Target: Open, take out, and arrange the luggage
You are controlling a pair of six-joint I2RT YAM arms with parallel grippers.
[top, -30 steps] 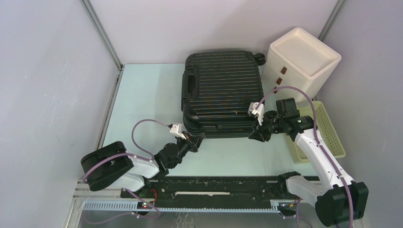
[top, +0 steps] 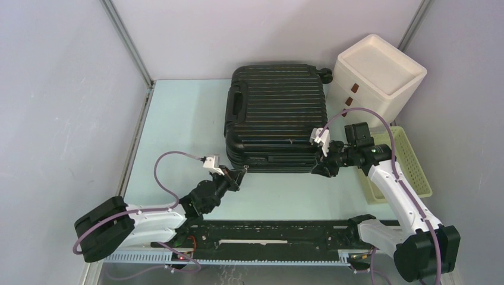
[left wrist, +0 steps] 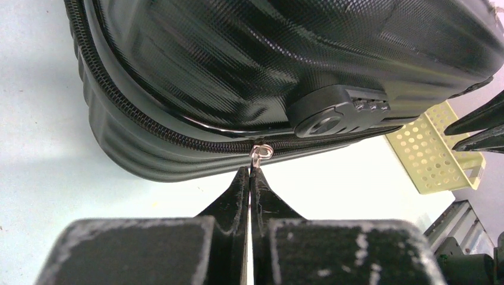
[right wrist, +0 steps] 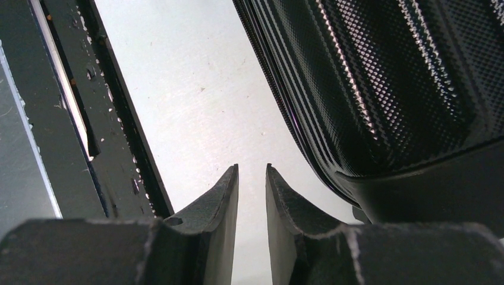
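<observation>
The black ribbed suitcase lies flat on the table, its zipper edge facing me. My left gripper is at the suitcase's front left corner. In the left wrist view its fingers are shut on the thin metal zipper pull, whose ring shows just above the tips. The zipper seam runs along the corner, close under the lock. My right gripper stands part open at the suitcase's front right. Only bare table shows between its fingers in the right wrist view.
A white drawer box stands at the back right, close to the suitcase. Beside the right arm is a yellow-green basket. Clear table lies to the left of the suitcase and in front of it.
My left gripper has moved left along the suitcase's front edge, and its arm swung left and down. The suitcase has shifted slightly left. The right arm looks unmoved.
</observation>
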